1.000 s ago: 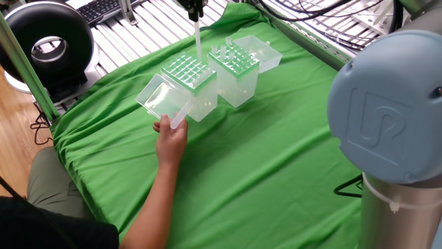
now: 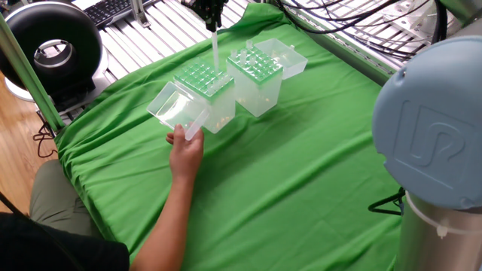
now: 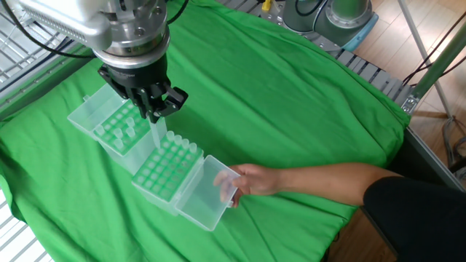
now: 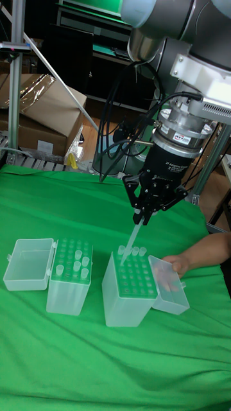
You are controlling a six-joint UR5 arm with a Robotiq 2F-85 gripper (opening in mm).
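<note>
In exterior view 3 my gripper (image 4: 139,218) is shut on a long translucent pipette tip (image 4: 131,241), which hangs down at a slant. The tip's lower end meets the top of the right-hand tip box (image 4: 126,311) near its rear left corner; whether it sits inside a hole cannot be told. That box has a green perforated rack and several tips along its far row. A person's hand (image 3: 255,179) holds its open lid (image 3: 209,195). Left of it in exterior view 3 stands a second tip box (image 4: 66,298), also open, with several tips standing in its rack.
Green cloth (image 2: 301,181) covers the table, with wide free room around the boxes. The second box's open lid (image 4: 29,264) spreads outward. The person's forearm (image 3: 320,180) reaches across the cloth. Cables (image 2: 346,22) run behind the table.
The blue-capped arm joint has shifted right and slightly down in exterior view 1. The gripper and tip have barely moved; the hand-held box and lid have shifted very slightly left.
</note>
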